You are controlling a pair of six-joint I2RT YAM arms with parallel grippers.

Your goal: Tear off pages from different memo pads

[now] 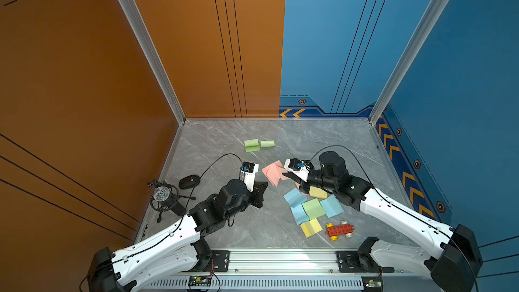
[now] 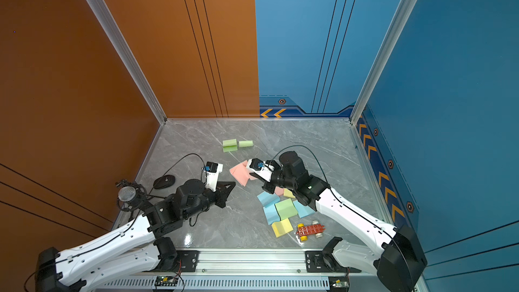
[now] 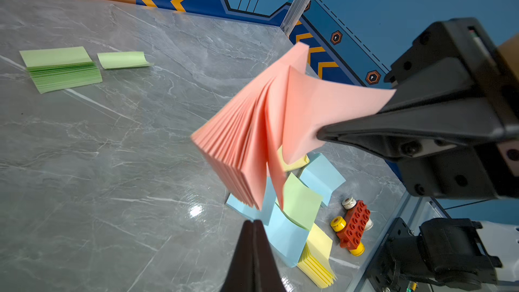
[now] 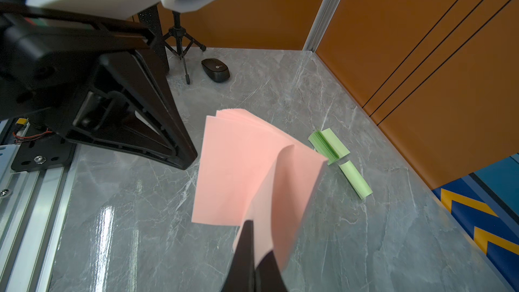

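A pink memo pad (image 3: 238, 140) hangs in the air, its sheets fanned out and one loose-looking page folded aside. My right gripper is shut on its edge, the paper running between the fingers. In the left wrist view, my left gripper is shut with nothing between its fingertips; the pad is outside them. A gap separates the left gripper from the pad in the top left view. On the table at the back lie a green pad (image 3: 59, 70) and a curled green sheet (image 3: 123, 60).
Blue (image 1: 295, 197), green (image 1: 313, 208) and yellow (image 1: 310, 228) papers lie right of centre beside a red toy car (image 1: 340, 229). A mouse (image 1: 189, 181) and microphone (image 1: 162, 194) stand at left. The table's back left is clear.
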